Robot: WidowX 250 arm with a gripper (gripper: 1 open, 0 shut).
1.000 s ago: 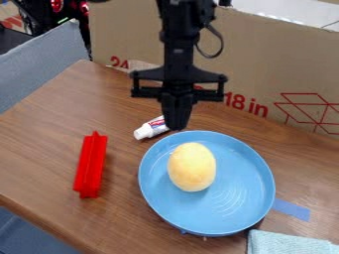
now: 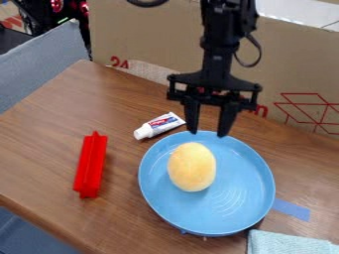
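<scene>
My black gripper (image 2: 208,121) hangs above the back of the blue plate, its two fingers apart with nothing visible between them. A pale yellow, round bun-like object (image 2: 192,167) sits on the blue plate (image 2: 236,203). A toothpaste tube (image 2: 159,125) lies on the table behind and left of the plate, just left of my gripper. A red elongated object (image 2: 90,164) lies to the left.
A cardboard sheet (image 2: 294,84) stands along the back of the wooden table (image 2: 66,119). A light cloth (image 2: 291,245) lies at the front right, with blue tape beside the plate. The left of the table is mostly clear.
My gripper has moved to the right, away from the toothpaste, and its fingers have spread apart. The objects on the table look unchanged.
</scene>
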